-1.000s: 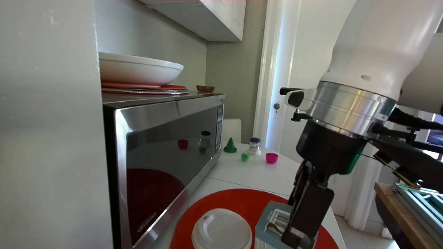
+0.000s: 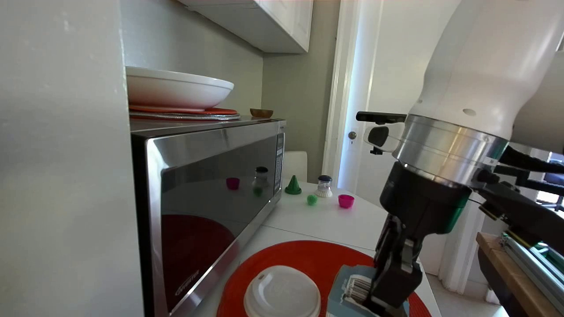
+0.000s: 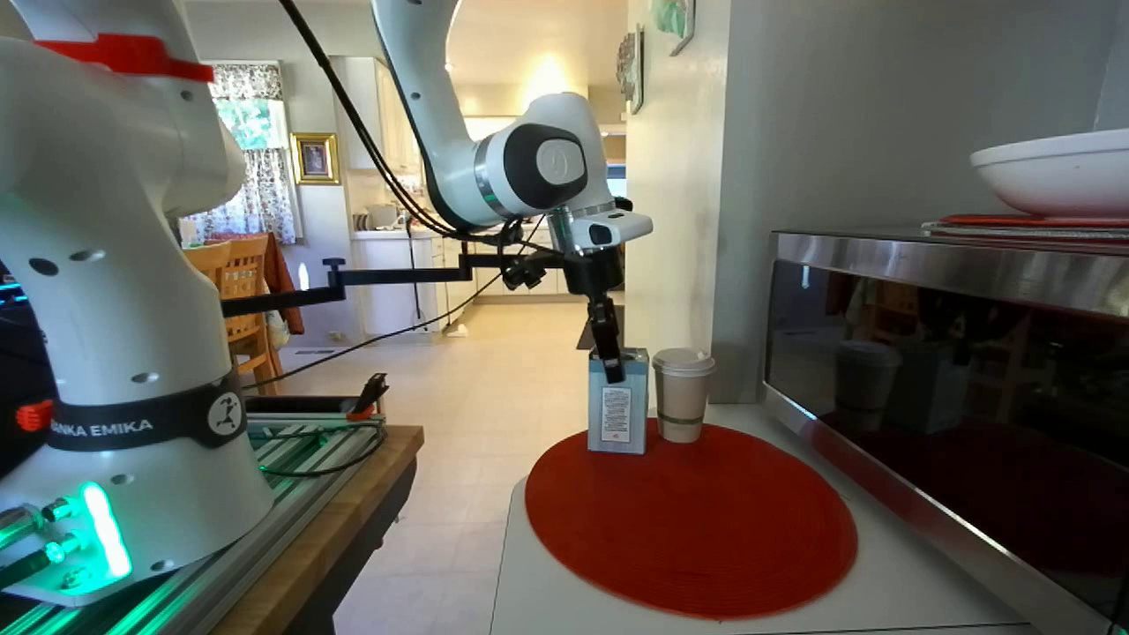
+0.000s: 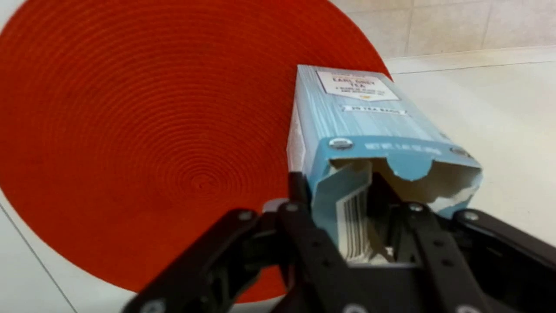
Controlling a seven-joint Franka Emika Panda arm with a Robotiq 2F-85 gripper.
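A light blue Earl Grey tea box [image 4: 359,122] stands upright near the edge of the red round mat [image 4: 130,120], its top torn open. In the wrist view my gripper is over that opening. One finger [image 4: 298,187] is outside the box's side wall, the other [image 4: 383,201] reaches into the opening. Between them stands the bent barcode flap [image 4: 352,214], with room around it, so the fingers look part open. From the second exterior view, the gripper [image 3: 614,370] overlaps the box's [image 3: 616,407] upper part. The box's inside is mostly hidden.
A white-lidded paper cup [image 3: 683,397] stands close beside the box. The microwave [image 2: 211,206] borders the mat on one side. Farther back are a green cone [image 2: 293,186], a dish brush with a dark blue top, a green ball [image 2: 312,200] and a pink cup [image 2: 346,200]. Much of the mat is bare.
My gripper has turned and shifted slightly, so both fingers now show apart at the box top. The box sits slightly farther right in the first exterior view. The cup has not moved.
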